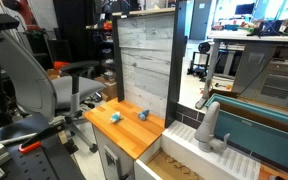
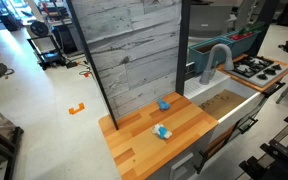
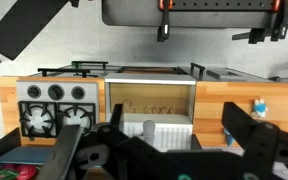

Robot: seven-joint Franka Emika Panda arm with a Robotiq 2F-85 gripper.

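In the wrist view my gripper hangs high over the toy kitchen, its two dark fingers wide apart with nothing visible between them. Two small things lie on the wooden counter point(image 2: 139, 148): a blue-and-white one point(image 2: 162, 131) nearer the front and a blue one point(image 2: 164, 105) closer to the back wall. Both also show at the right of the wrist view, well off to the side of the gripper. A white-edged open recess point(image 3: 152, 98) with a brown bottom lies in front of the grey faucet point(image 3: 149, 130).
A stove top point(image 3: 56, 118) with knobs and burners flanks the recess. Behind the counter stands a grey plank-pattern wall point(image 2: 139, 75). A teal shelf point(image 1: 249, 132) runs behind the faucet point(image 1: 210, 125). Much of the wooden counter is bare.
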